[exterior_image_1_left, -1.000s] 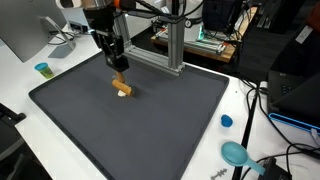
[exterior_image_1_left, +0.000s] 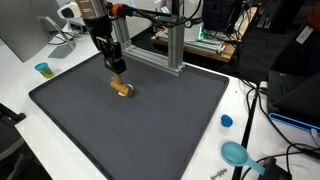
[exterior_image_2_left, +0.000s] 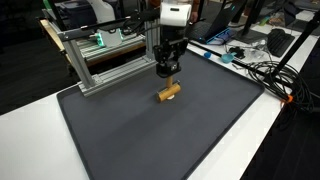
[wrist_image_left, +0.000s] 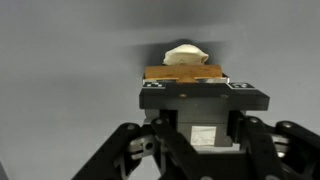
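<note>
A light-brown wooden tool (exterior_image_1_left: 121, 88), shaped like a small mallet, hangs head-down below my gripper (exterior_image_1_left: 115, 69). The fingers are shut on its upright handle. In the second exterior view the cylindrical head (exterior_image_2_left: 168, 93) lies sideways at or just over the dark mat; contact is hard to tell. Beside the head is a small whitish object (exterior_image_1_left: 130, 91), partly covered by it in the second exterior view. Looking down in the wrist view, the wooden head (wrist_image_left: 183, 72) shows past the gripper, with the pale object (wrist_image_left: 187, 54) right alongside. The handle is mostly hidden there.
The dark mat (exterior_image_1_left: 150, 130) is otherwise clear toward the front. A metal frame (exterior_image_1_left: 155, 58) stands along its back edge. Outside the mat are a green cup (exterior_image_1_left: 43, 70), a blue object (exterior_image_1_left: 226, 121) and a teal funnel-like object (exterior_image_1_left: 240, 156).
The mallet head has shifted and turned slightly with the gripper. The whitish object, earlier in front of the head, now shows at its right side. The gripper stayed shut on the handle.
</note>
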